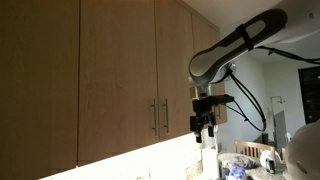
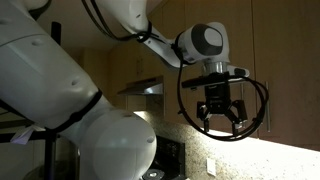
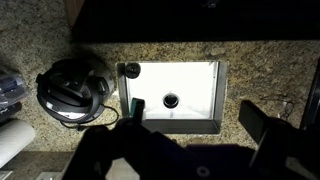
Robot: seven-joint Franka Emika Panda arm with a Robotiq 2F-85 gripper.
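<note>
My gripper is open above a counter and sink, its two dark fingers (image 3: 262, 128) well apart and nothing between them. In exterior view 1 the same gripper (image 1: 205, 136) points down near the lower edge of the wall cabinets (image 1: 118, 75). Exterior view 2 has it in front of the cabinets too. Under it in the wrist view lies the sink (image 3: 190, 82), a bright basin with a dark drain (image 3: 171, 101). Something small and green (image 3: 138, 107) shows at the sink's left side.
A black appliance with a cord (image 3: 75, 90) stands on the speckled counter (image 3: 250, 60), left of the sink. Clear objects (image 3: 10, 88) lie at the far left edge. Cabinet handles (image 1: 154, 118) stick out close to the arm. In exterior view 1, a wooden chair is behind.
</note>
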